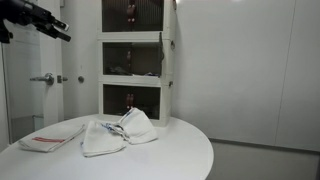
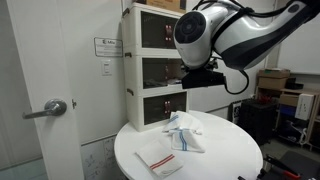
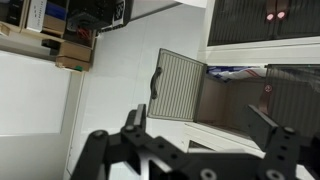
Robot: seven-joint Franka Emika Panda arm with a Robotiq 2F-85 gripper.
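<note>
My gripper shows its two dark fingers set well apart in the wrist view, open with nothing between them. In exterior view 1 it hangs at the upper left, away from the cabinet (image 1: pixel 168 80) and high above the table. Exterior view 2 has the gripper (image 2: pixel 202 78) in front of the cabinet's right side. Several white cloths lie on the round table: a red-striped cloth (image 1: pixel 52 138) at the left, a plain-looking cloth (image 1: pixel 101 140) in the middle and a blue-striped cloth (image 1: pixel 138 126) against the cabinet's base.
The cabinet has three stacked compartments. Its middle door (image 3: pixel 178 85) stands swung open in the wrist view, with a bit of white and blue cloth (image 3: pixel 235 72) inside. Bare tabletop (image 1: pixel 180 155) lies at the front right. Shelves with boxes (image 2: pixel 278 88) stand farther right.
</note>
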